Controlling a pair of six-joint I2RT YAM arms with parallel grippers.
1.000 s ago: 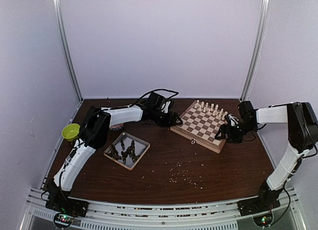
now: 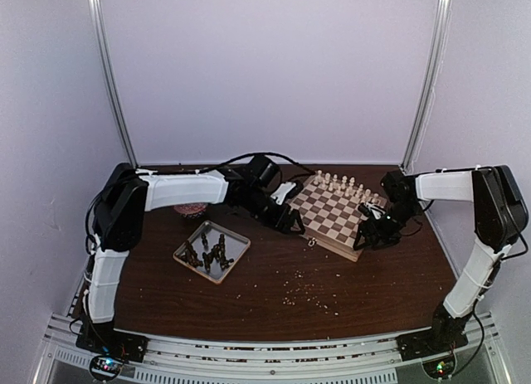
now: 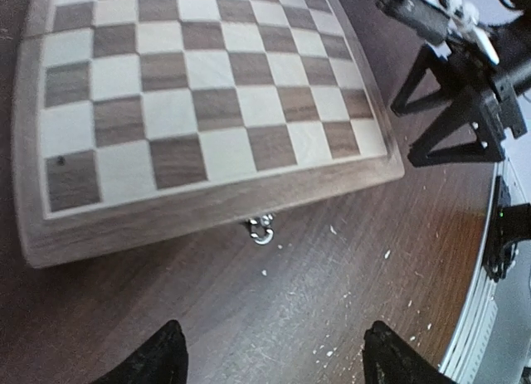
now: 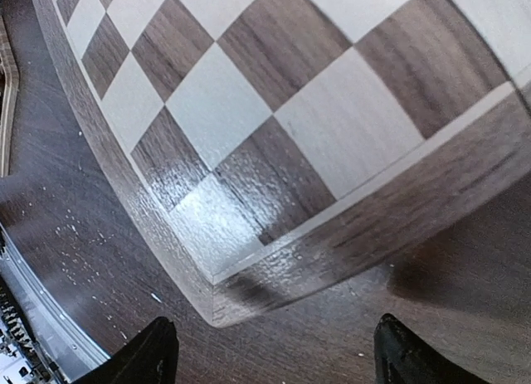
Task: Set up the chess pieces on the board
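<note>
The chequered chessboard (image 2: 328, 216) lies at an angle on the right half of the table. White pieces (image 2: 344, 185) stand along its far side, while the rest of its squares are bare. Dark pieces (image 2: 217, 253) lie jumbled in a metal tray (image 2: 241, 251) at the left. At the board's left corner is my left gripper (image 2: 292, 222), open and empty, its fingers (image 3: 158, 359) wide apart. My right gripper (image 2: 362, 237) stands open by the front right corner, with nothing between its fingers. Whether either gripper touches the board is unclear.
A metal clasp (image 3: 261, 228) sticks out from the board's front side. Small light crumbs (image 2: 303, 293) are scattered on the table in front. A red patterned bowl (image 2: 191, 209) sits partly under the left arm. The front of the table is otherwise clear.
The board, with the white pieces on it, has shifted left and slightly toward the front. The right gripper has moved left with it. The left arm has swung over the green bowl, hiding it.
</note>
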